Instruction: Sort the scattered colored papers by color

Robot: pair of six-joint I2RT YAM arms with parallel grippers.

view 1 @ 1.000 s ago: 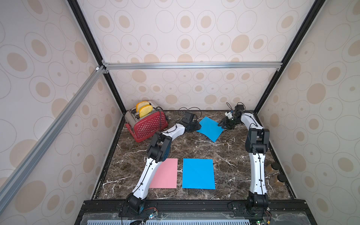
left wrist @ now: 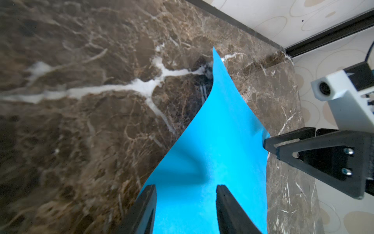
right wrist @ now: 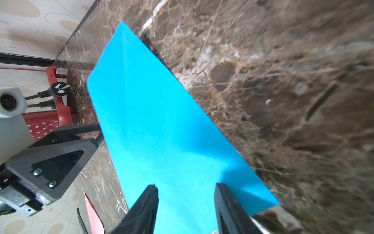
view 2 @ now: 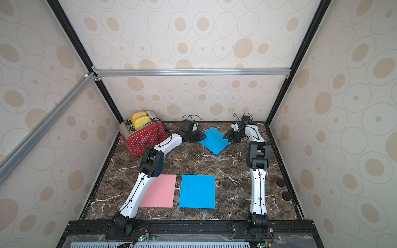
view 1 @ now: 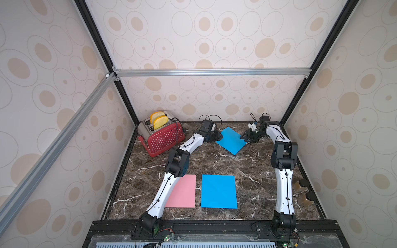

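Note:
A blue paper (view 1: pixel 232 141) lies turned like a diamond at the back of the table, its surface slightly curled. My left gripper is at the paper's left corner, its two fingers parted over the blue sheet. From the opposite side my right gripper reaches the right corner, also with a gap between its fingers. Whether either gripper's fingers touch the sheet is hard to tell. Nearer the front, a second blue paper (view 1: pixel 218 191) lies flat beside a pink paper (view 1: pixel 184 191), which the left arm partly covers.
A red toaster rack (view 1: pixel 163 138) with a yellow item (view 1: pixel 159 119) stands at the back left, cables behind it. Two small jars (view 1: pixel 301 184) sit by the right edge. Bare marble table (view 1: pixel 256 181) stretches between the back paper and the front ones.
About a second ago the back blue paper was more bent; now it is spread flatter. My left gripper has shifted back a little. The right arm looks unmoved.

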